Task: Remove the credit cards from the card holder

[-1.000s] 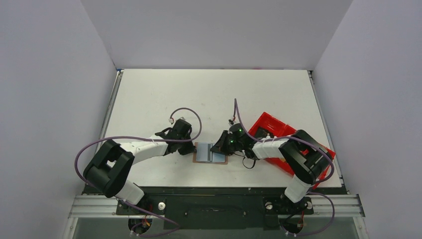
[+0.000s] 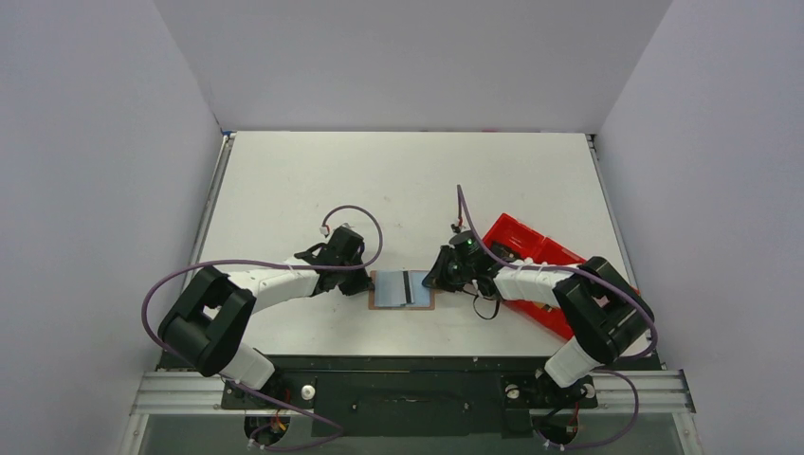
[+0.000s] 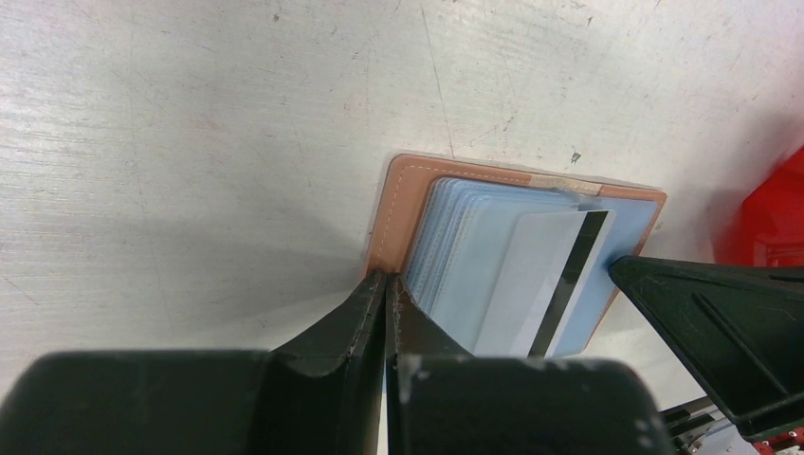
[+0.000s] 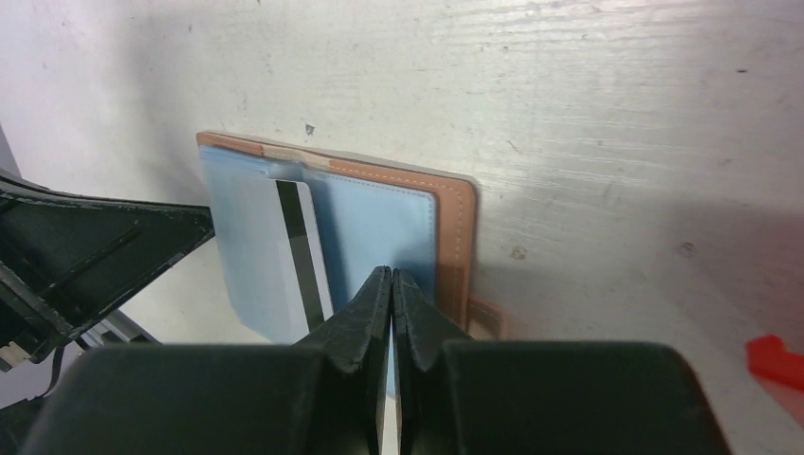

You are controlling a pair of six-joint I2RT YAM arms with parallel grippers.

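The card holder point(image 2: 388, 291) lies spread open on the table, with a brown cover point(image 3: 387, 227) and light blue clear sleeves point(image 4: 365, 213). Near its middle a white card point(image 3: 536, 261) with a black stripe shows; how much of it is still inside a sleeve I cannot tell. My left gripper is shut with its tips at the holder's left brown edge; whether that edge is pinched is unclear. Over the right-hand sleeve, to the right of the card, my right gripper is shut, nothing visible between its fingers.
A red divided tray point(image 2: 517, 235) stands at the right of the table, partly beneath the right arm. Behind the holder, the white table point(image 2: 379, 171) is bare. Both grippers stand close together.
My right gripper has slid to the right across the holder, and more of the black-striped card now shows in the middle. My left arm has stayed at the holder's left edge.
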